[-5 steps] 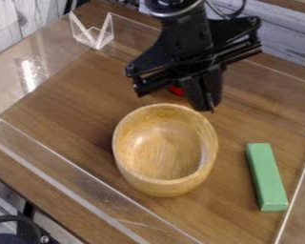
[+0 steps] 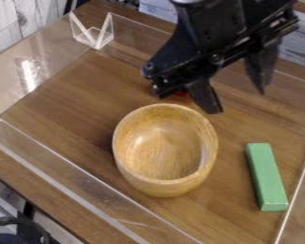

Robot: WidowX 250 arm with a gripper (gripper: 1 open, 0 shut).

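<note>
The black gripper (image 2: pixel 181 88) hangs over the back middle of the table, above and behind a wooden bowl (image 2: pixel 164 151); it stands open. A small red object (image 2: pixel 177 98) is mostly hidden behind it. The bowl is empty. A green block (image 2: pixel 266 176) lies flat to the right of the bowl.
The wooden table (image 2: pixel 60 110) has free room at the left. A clear plastic holder (image 2: pixel 91 30) stands at the back left. Clear rims run along the table's edges.
The arm has moved nearer the camera and appears larger, with the gripper shifted slightly over the red object, hiding more of it. The bowl and green block are unmoved.
</note>
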